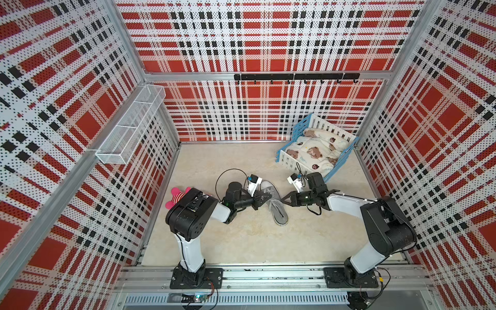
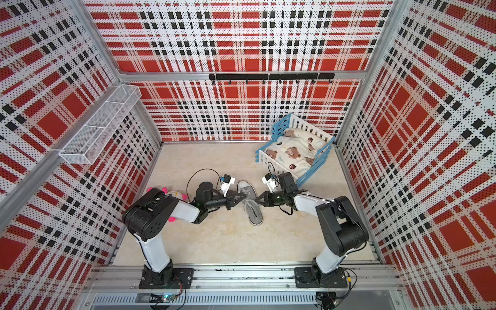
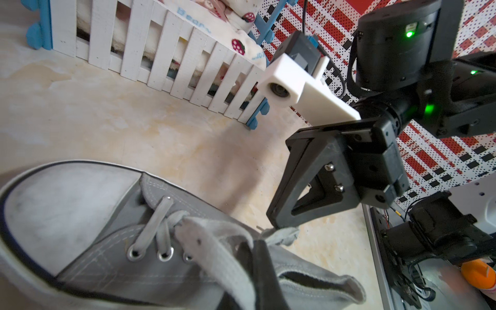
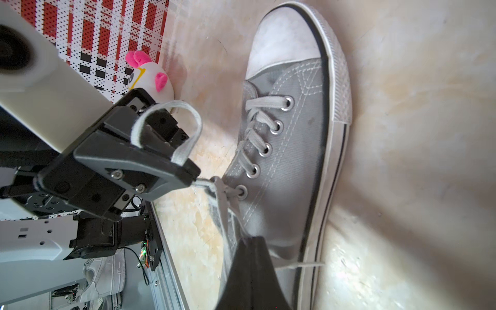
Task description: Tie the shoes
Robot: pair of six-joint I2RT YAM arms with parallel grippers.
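Observation:
A grey canvas sneaker (image 1: 279, 214) lies between the arms, white toe away from me, laces (image 3: 161, 222) threaded. My left gripper (image 1: 264, 198) is shut at the laces on the shoe's left side; in the right wrist view a lace loop rises from its fingertips and a strand runs from them to the eyelets. My right gripper (image 1: 287, 199) is shut at the shoe's right side, low by the laces near the opening; whether lace is between its fingers is hidden.
A blue-and-white toy bed (image 1: 317, 149) with a bear blanket stands back right. A pink plush toy (image 1: 174, 199) lies left, behind the left arm. A wire basket (image 1: 129, 129) hangs on the left wall. The front floor is clear.

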